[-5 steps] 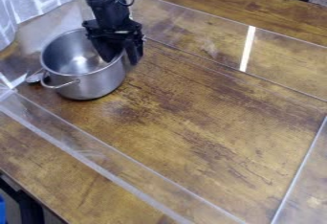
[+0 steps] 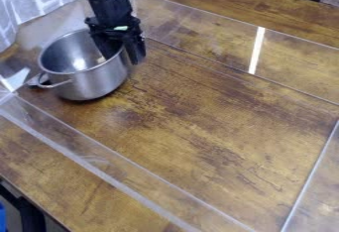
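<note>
A steel pot (image 2: 87, 77) with a side handle sits at the left of the wooden table. My black gripper (image 2: 122, 48) reaches down from the top left over the pot's back right rim. Its fingers overlap the rim and the pot's right side; whether they grip it is not clear.
The wooden table (image 2: 212, 127) is bare across the middle and right. Clear strips run along it. A light metallic object (image 2: 14, 77) lies left of the pot, beside a pale wall.
The pot has shifted slightly to the left, and my gripper has moved a little left with it.
</note>
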